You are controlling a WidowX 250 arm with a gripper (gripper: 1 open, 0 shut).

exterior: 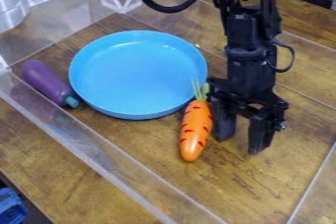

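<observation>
The black gripper (245, 128) is low over the wooden table, just right of an orange toy carrot (196, 133) with green leaves. Its fingers point down and seem apart, with nothing clearly between them. The carrot lies lengthwise beside the lower right edge of a blue plate (110, 69). A purple toy eggplant (46, 80) lies left of the plate.
A clear plastic wall runs along the left and lower left. A blue object (8, 208) shows at the bottom left corner. The table right of and below the gripper is clear.
</observation>
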